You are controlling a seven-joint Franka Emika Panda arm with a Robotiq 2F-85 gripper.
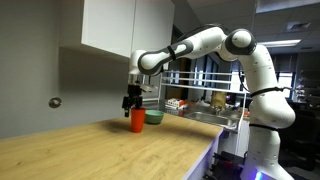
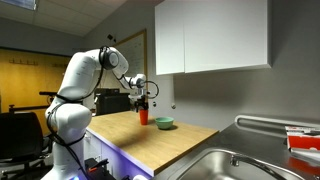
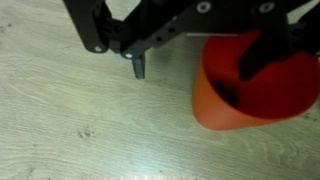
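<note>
An orange-red cup (image 1: 138,122) stands upright on the wooden table, with its open mouth facing up. My gripper (image 1: 133,104) is right at the rim of the cup, pointing down. From the wrist view, the cup (image 3: 232,110) fills the right side, its inside visible. One dark finger (image 3: 262,52) reaches over or into the cup's mouth, while the other finger (image 3: 138,62) is outside, to the left of the wall. The fingers stand open, with the cup's near wall between the fingers and a gap beside it. Whether a finger touches the cup cannot be seen.
Close beside the cup is a green bowl (image 2: 165,125). A sink (image 2: 225,165) lies beyond the table's end, and white cabinets (image 2: 222,40) hang above. Much of the wooden table (image 1: 90,150) is bare.
</note>
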